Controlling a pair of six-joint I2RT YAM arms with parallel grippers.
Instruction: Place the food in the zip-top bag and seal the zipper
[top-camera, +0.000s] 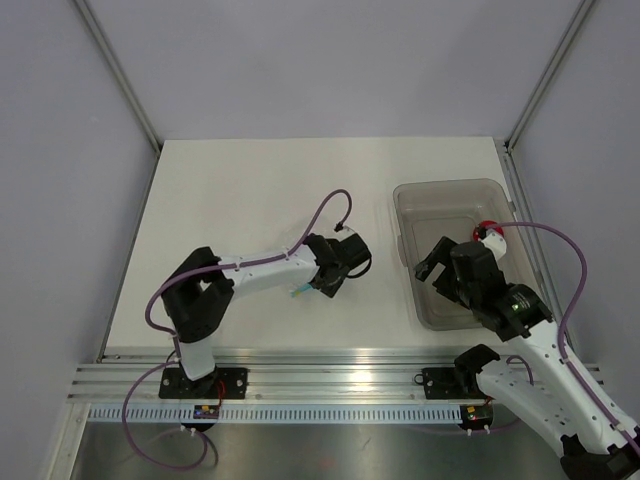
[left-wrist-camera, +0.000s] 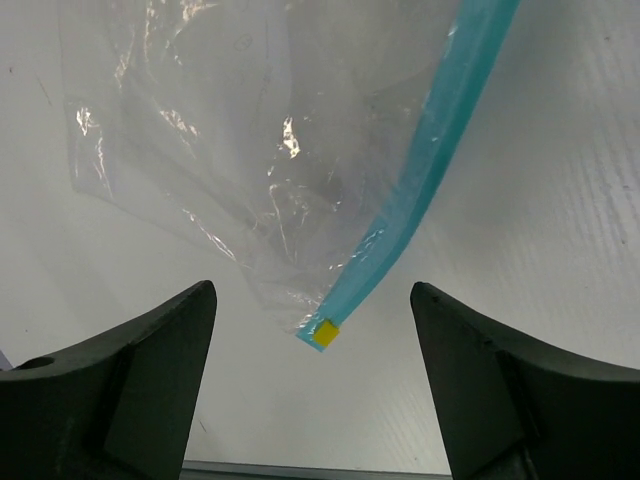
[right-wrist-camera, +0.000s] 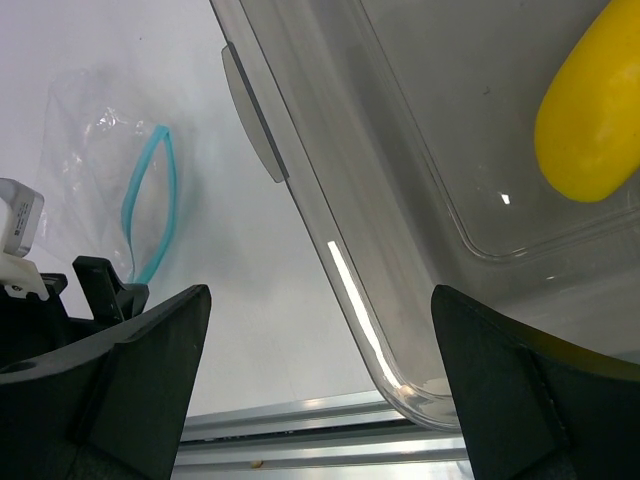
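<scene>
In the left wrist view a clear zip top bag lies flat on the table, its teal zipper running diagonally to a yellow slider at the near corner. My left gripper hangs open over that corner, nothing between its fingers. My right gripper stands open over the near left part of the grey bin. Inside the bin, a yellow food item shows in the right wrist view, and a red one in the top view, partly covered by the right arm.
The bin occupies the table's right side. The white table is clear at the back and left. A metal rail runs along the front edge, and grey walls surround the sides and back.
</scene>
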